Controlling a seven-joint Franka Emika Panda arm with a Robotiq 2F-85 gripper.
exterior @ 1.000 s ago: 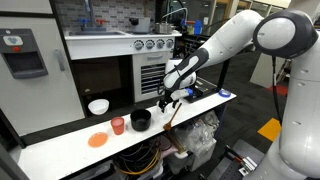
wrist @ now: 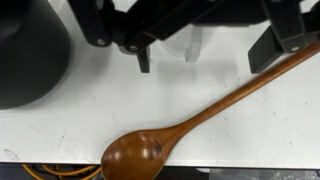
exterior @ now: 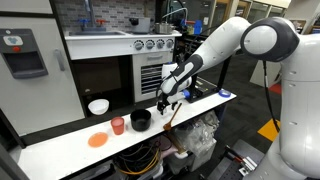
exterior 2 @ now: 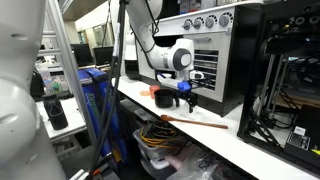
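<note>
A brown wooden spoon (wrist: 133,155) lies on the white counter, its bowl near the front edge and its handle running up to the right in the wrist view. My gripper is open above the counter, its two dark fingers well apart. The handle passes close to the right finger in that view; whether they touch, I cannot tell. Nothing is held. A black pot (exterior: 141,120) stands beside the gripper, and its dark side fills the upper left of the wrist view.
Left of the pot are a red cup (exterior: 118,126), an orange plate (exterior: 98,140) and a white bowl (exterior: 98,106). A pale translucent item (wrist: 192,42) shows behind the fingers. Cables (exterior 2: 160,133) and bins sit below the front edge. Right of the spoon the counter is largely clear.
The arm's upper links have shifted slightly, while the gripper stays close to the same spot beside the pot. Spoon and pot have not visibly moved.
</note>
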